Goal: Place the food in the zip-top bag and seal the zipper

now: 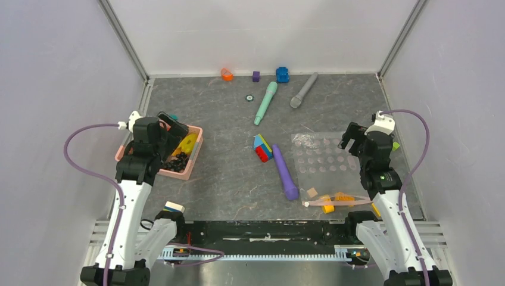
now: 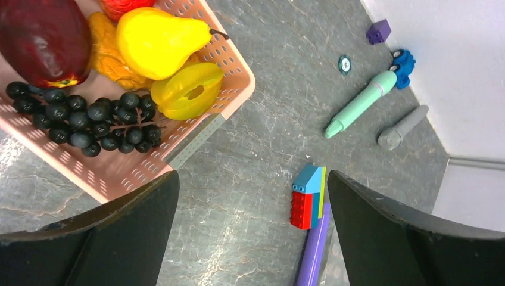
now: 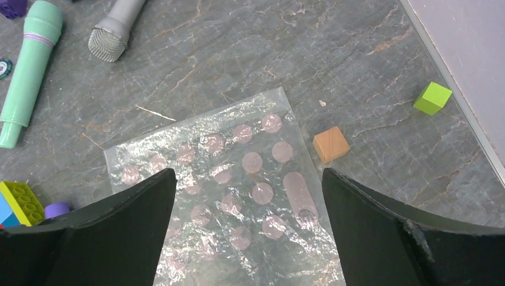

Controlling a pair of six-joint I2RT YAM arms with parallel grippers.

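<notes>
A pink basket (image 1: 196, 152) on the left holds food: a yellow pear (image 2: 155, 42), star fruit (image 2: 184, 92), dark grapes (image 2: 80, 119), a dark red fruit (image 2: 41, 42) and other items. My left gripper is above it, open and empty. A clear zip top bag (image 1: 324, 158) with pink dots lies flat at the right, its pink zipper strip (image 1: 333, 202) toward the front edge. My right gripper hangs open over the bag, nothing between its fingers.
A purple microphone (image 1: 284, 173) and coloured bricks (image 1: 262, 149) lie between basket and bag. A green microphone (image 1: 266, 101), grey microphone (image 1: 304, 89) and small toys lie at the back. An orange block (image 3: 330, 143) and green cube (image 3: 432, 98) are right of the bag.
</notes>
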